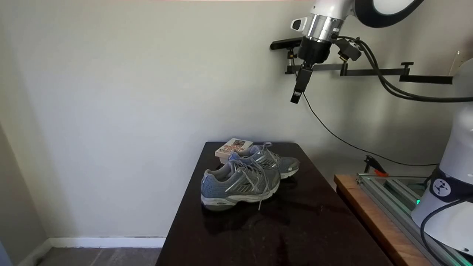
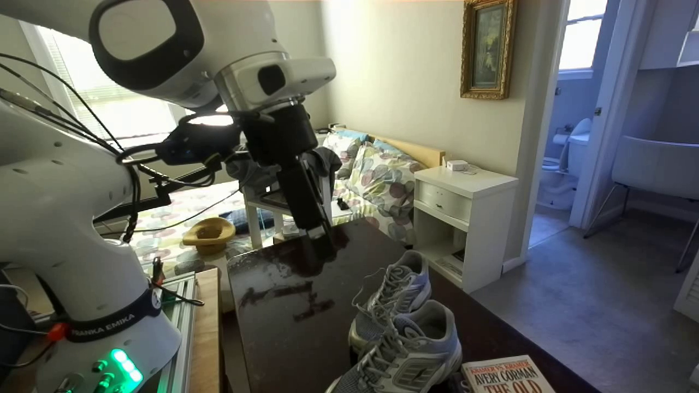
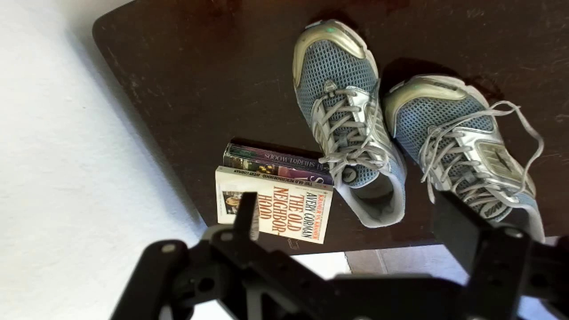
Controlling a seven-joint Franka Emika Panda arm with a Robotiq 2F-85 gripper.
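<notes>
Two grey-blue running shoes stand side by side on the dark table (image 1: 306, 221). One shoe (image 1: 239, 186) is closer to the camera in exterior view 1; the other shoe (image 1: 288, 164) is behind it. In the wrist view, the left shoe (image 3: 341, 106) has its lace tied, while a loose lace loops off the right shoe (image 3: 453, 138). Two stacked paperbacks lie by the shoes' heels: a white book (image 3: 277, 205) on top and a purple-spined book (image 3: 277, 158) below. High above the table hangs my gripper (image 1: 295, 99), open and touching nothing. Its fingers (image 3: 456, 229) are wide apart in the wrist view.
A wall runs along one side of the table, close to the books. Bare tabletop (image 2: 288, 308) lies on the toe side of the shoes. A white nightstand (image 2: 465, 190) stands beyond the table, and a wooden bench (image 1: 377, 221) bears the arm's base.
</notes>
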